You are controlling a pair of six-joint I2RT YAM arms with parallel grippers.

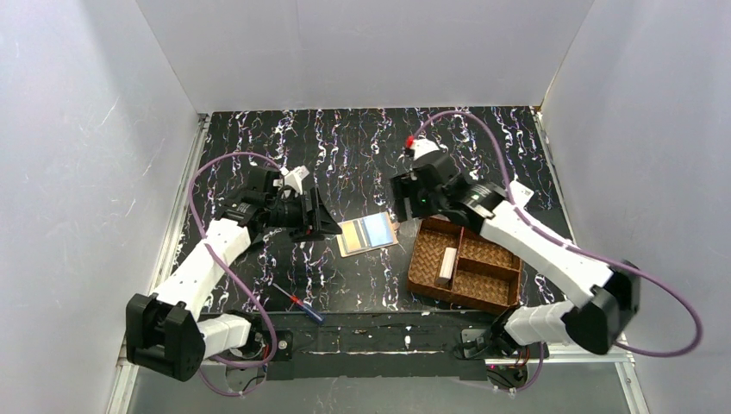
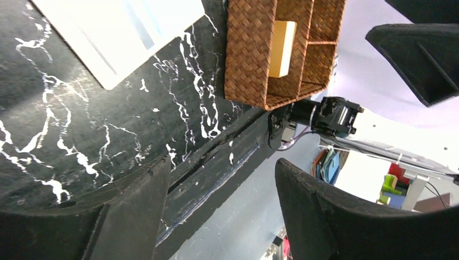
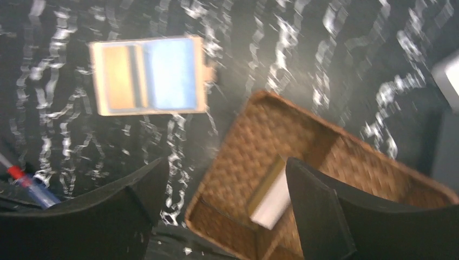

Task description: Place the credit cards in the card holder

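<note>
The flat beige card holder (image 1: pixel 366 234) lies on the dark table between the arms, with yellowish and blue areas on its face. Its whole outline shows in the right wrist view, where the holder (image 3: pixel 172 107) has a small tan tab on its right side; only two corners of the holder (image 2: pixel 111 78) are visible in the left wrist view. My left gripper (image 1: pixel 324 226) is open just left of it, above the table. Over its right side, my right gripper (image 1: pixel 402 198) stands raised and open. Neither gripper has anything between its fingers. I cannot distinguish separate cards inside the holder.
At the right stands a woven brown basket (image 1: pixel 427 283) with compartments, and a pale block (image 1: pixel 446 265) in one of them. A blue-and-red screwdriver (image 1: pixel 308 309) lies near the front edge. Behind the holder the table is clear.
</note>
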